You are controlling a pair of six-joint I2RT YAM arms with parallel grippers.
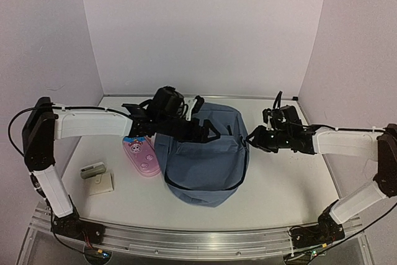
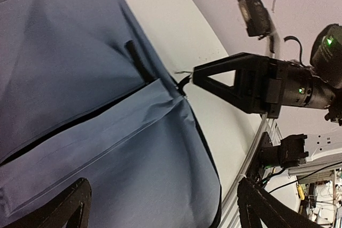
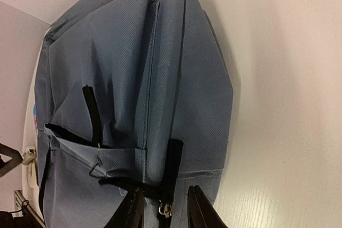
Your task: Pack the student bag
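A blue-grey bag [image 1: 208,172] lies mid-table with its black zipper strips and a front pocket showing. Over its upper part my left gripper [image 1: 213,131] stands wide open, its fingers [image 2: 67,206] apart above the fabric. My right gripper [image 1: 248,138] is at the bag's right edge, partly open. Between its fingers, in the right wrist view, shows a black zipper strip with a metal pull [image 3: 165,209]; neither finger visibly clamps it. The pink pencil case [image 1: 142,158] lies left of the bag, its top partly covered by my left arm.
A small grey case [image 1: 93,170] and a cream wallet-like item [image 1: 100,184] lie at the front left. Bare table [image 1: 279,184] shows on the right. My left arm spans the table's left half above the pencil case.
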